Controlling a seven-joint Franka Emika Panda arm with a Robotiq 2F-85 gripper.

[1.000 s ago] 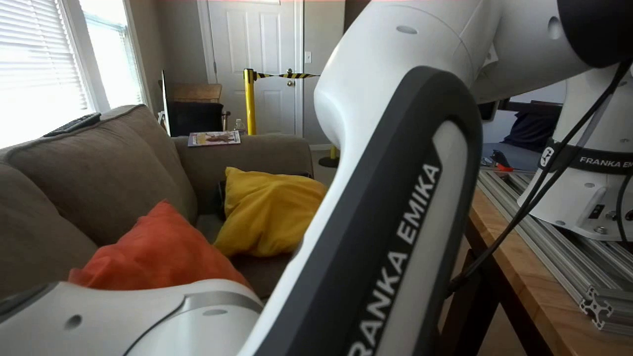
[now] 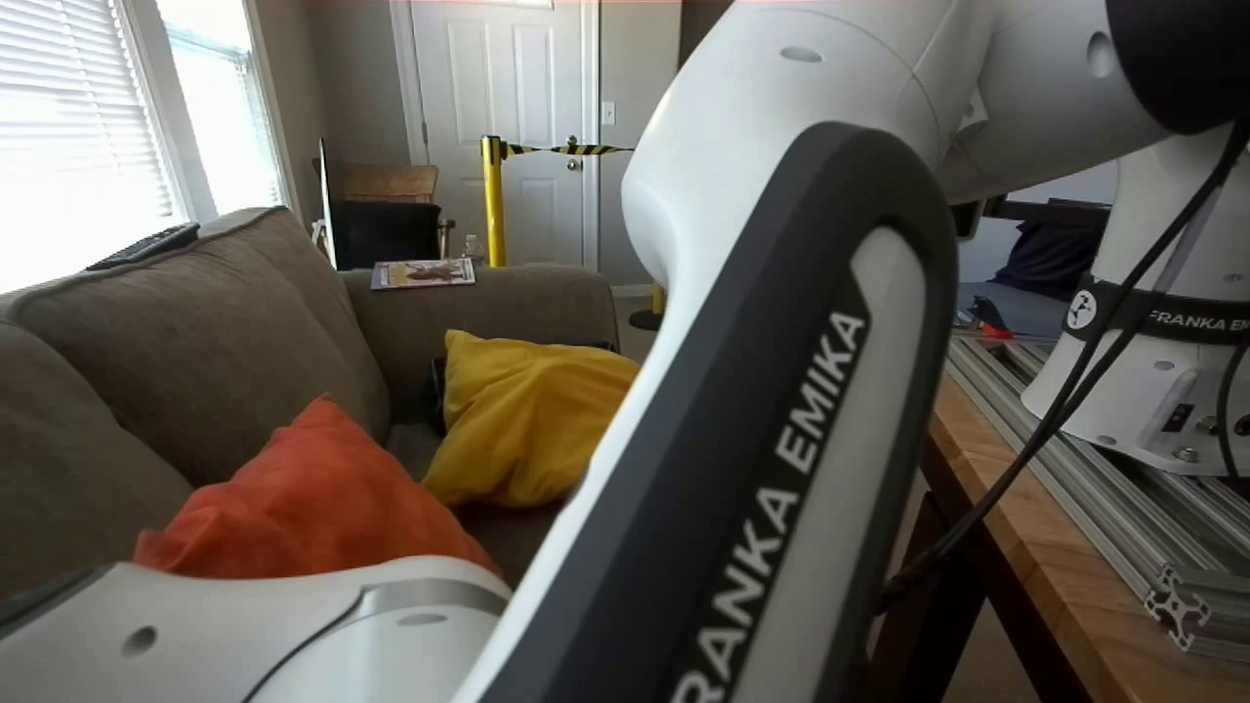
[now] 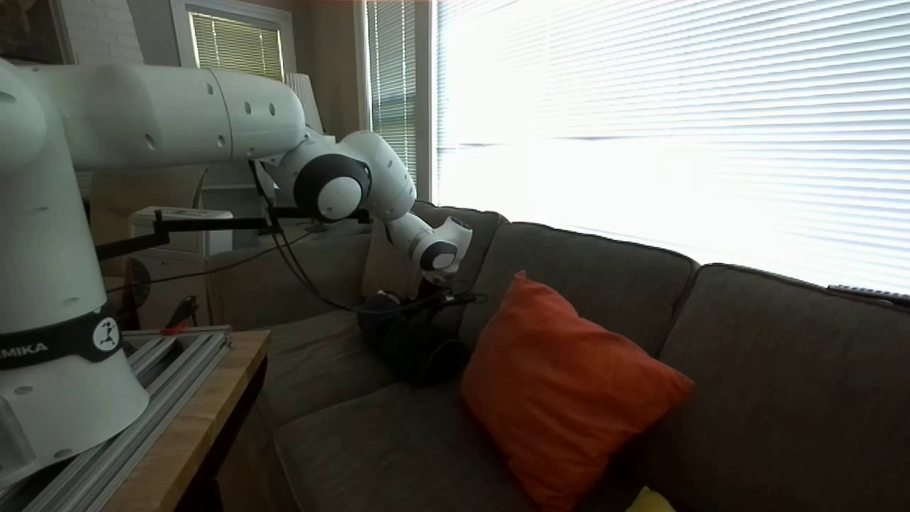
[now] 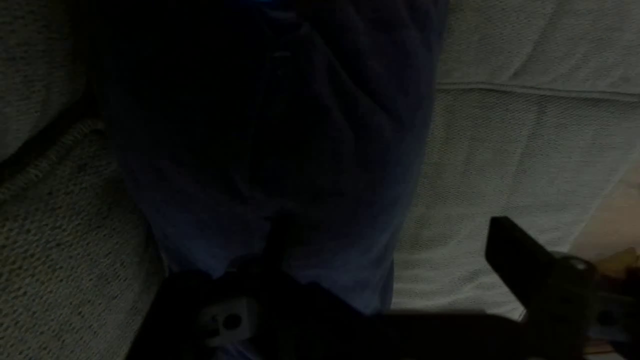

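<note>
A dark blue cloth item, perhaps a pillow (image 4: 354,174), lies on the couch under my gripper. In the wrist view the gripper is open, its two fingers wide apart. One finger stands in front of the dark cloth; the other (image 4: 519,258) is over the pale couch seat. Whether either touches the cloth is too dark to tell. From exterior view 2, the gripper (image 3: 456,299) hangs low near the backrest, by the dark item (image 3: 418,345). The arm blocks both in exterior view 1.
An orange pillow (image 3: 567,384) leans on the backrest beside the dark item. Farther along the couch sits a yellow pillow (image 2: 527,410). A remote (image 2: 146,246) rests on the backrest, and a magazine (image 2: 423,273) on the armrest. Bare seat (image 3: 358,452) shows in front.
The arm has shifted slightly in exterior view 1, its near part a little lower. The orange and yellow pillows have not moved.
</note>
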